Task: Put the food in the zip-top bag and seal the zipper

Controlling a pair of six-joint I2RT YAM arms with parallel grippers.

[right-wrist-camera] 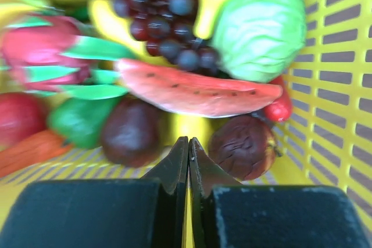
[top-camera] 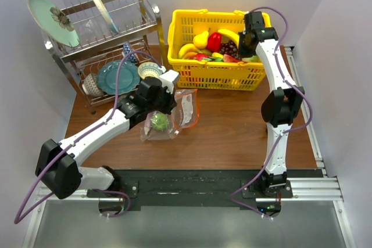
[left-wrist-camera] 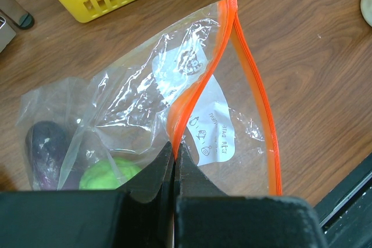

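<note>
The zip top bag [left-wrist-camera: 128,108] with orange zipper lies on the table, holding a green round item [left-wrist-camera: 107,175] and a dark purple item [left-wrist-camera: 45,154]. My left gripper is shut at the bag's zipper edge; whether film is between its fingers is hard to tell. My right gripper is shut with nothing visible between its fingers, over the yellow basket's [top-camera: 218,76] right end. Below it are a watermelon slice [right-wrist-camera: 197,91], cabbage [right-wrist-camera: 258,27], grapes [right-wrist-camera: 163,21], bananas, dragon fruit [right-wrist-camera: 40,50] and other food.
A metal dish rack [top-camera: 102,7] with plates and mugs stands at the back left. The table [top-camera: 226,132] is clear in the centre, in front of the basket, but a pale round item stands at the right, under my right arm. Walls border the table at the back and sides.
</note>
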